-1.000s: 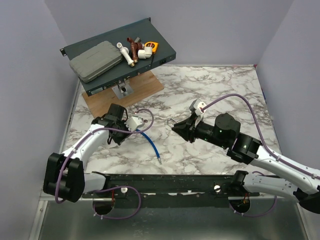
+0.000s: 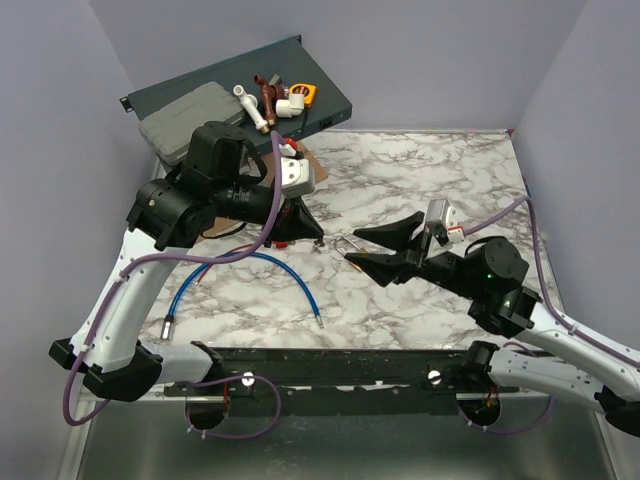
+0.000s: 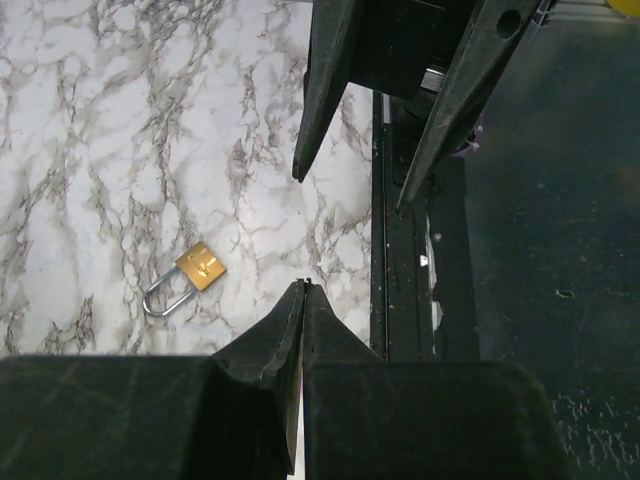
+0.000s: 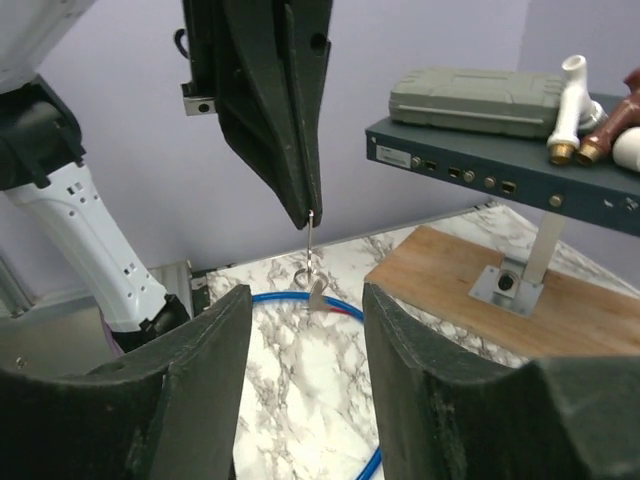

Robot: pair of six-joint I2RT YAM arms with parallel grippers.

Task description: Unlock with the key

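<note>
My left gripper is shut on a small metal key [image 4: 317, 296], which hangs from its fingertips with a thin ring. From above, the key [image 2: 319, 243] shows just left of my right gripper [image 2: 350, 245]. The right fingers stand open and empty, facing the key with a gap between. A brass padlock [image 3: 203, 265] with a steel shackle lies on the marble table in the left wrist view. In the top view only its shackle [image 2: 343, 243] and a bit of body show beneath the right fingers.
A raised dark shelf [image 2: 322, 80] with a grey case [image 2: 192, 118] and pipe fittings stands at the back left over a wooden board [image 4: 425, 262]. A blue hose [image 2: 290, 268] curves over the table's left part. The back right of the table is clear.
The left arm has swung up and far to the right, bringing the key near the right gripper. My right gripper has gone from shut to open and shifted slightly right.
</note>
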